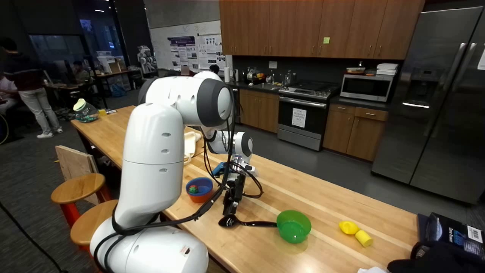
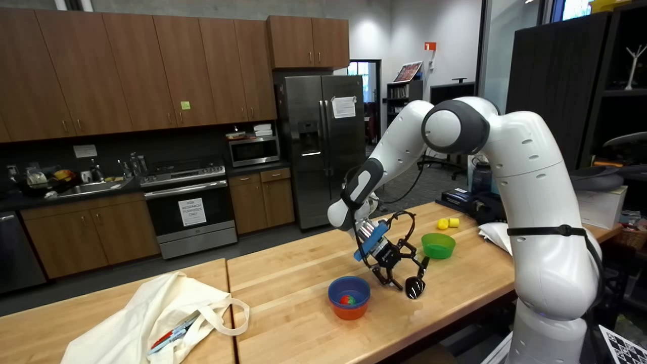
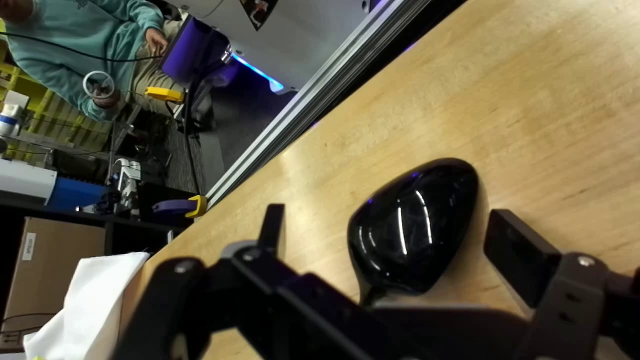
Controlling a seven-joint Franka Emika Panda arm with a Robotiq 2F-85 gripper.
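A black spoon lies on the wooden table, its handle reaching to the green bowl. My gripper is open low over the table, one finger on each side of the spoon's glossy bowl. Bare wood shows between that spoon bowl and the left finger; the right finger is closer to it. In the second exterior view the fingers point down beside the spoon. Most of the handle is hidden behind the gripper in the wrist view.
A blue bowl nested in an orange one holds a red and green item. Yellow objects lie beyond the green bowl. A cream bag covers part of the other table end. Free wood surrounds the spoon.
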